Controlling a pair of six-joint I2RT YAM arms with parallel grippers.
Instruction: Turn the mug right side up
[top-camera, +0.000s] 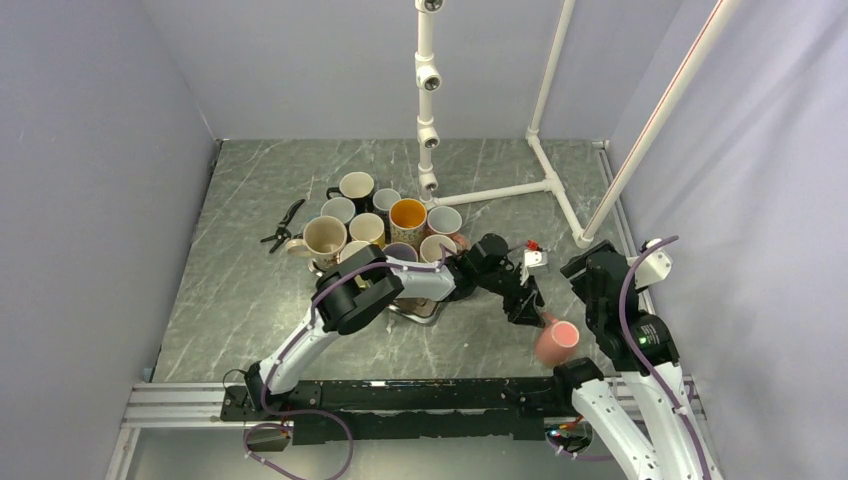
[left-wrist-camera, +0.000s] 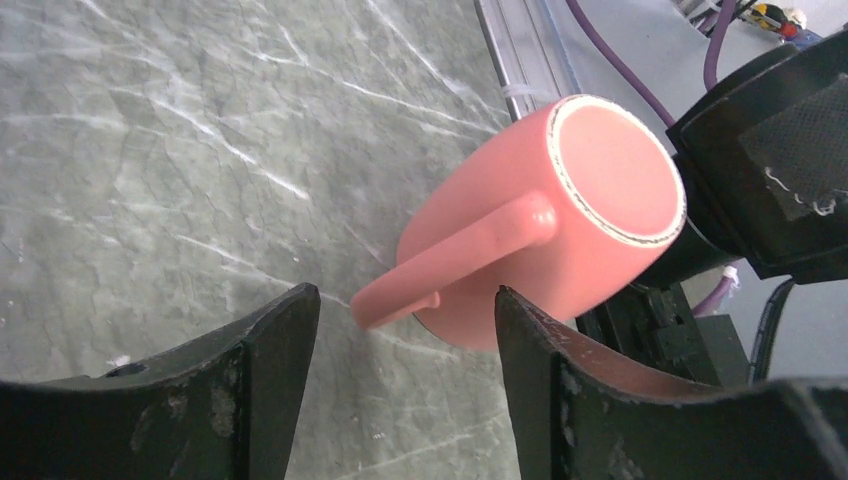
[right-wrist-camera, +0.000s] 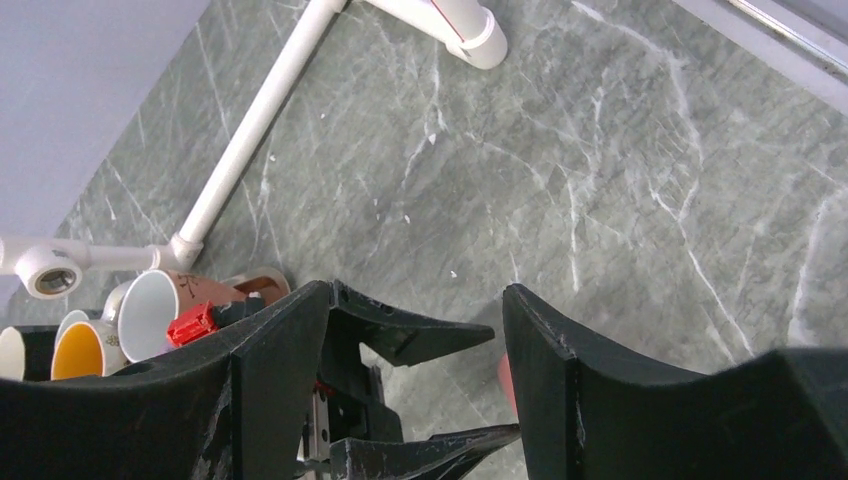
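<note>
The pink mug (top-camera: 557, 343) lies at the front right of the table; in the left wrist view the mug (left-wrist-camera: 540, 260) shows its base tilted up and its handle toward my left gripper. My left gripper (top-camera: 527, 310) is open just behind it, fingertips (left-wrist-camera: 290, 330) either side of the handle's line, nothing between them. My right gripper (top-camera: 585, 270) hangs open above and behind the mug at the right; in its view the fingers (right-wrist-camera: 540, 330) frame my left gripper and a sliver of pink.
A tray crowded with mugs (top-camera: 407, 218) is at the back centre, partly under the left arm. Black pliers (top-camera: 283, 228) lie left of it. White pipe frame (top-camera: 500, 194) runs along the back right. The table's left is otherwise clear.
</note>
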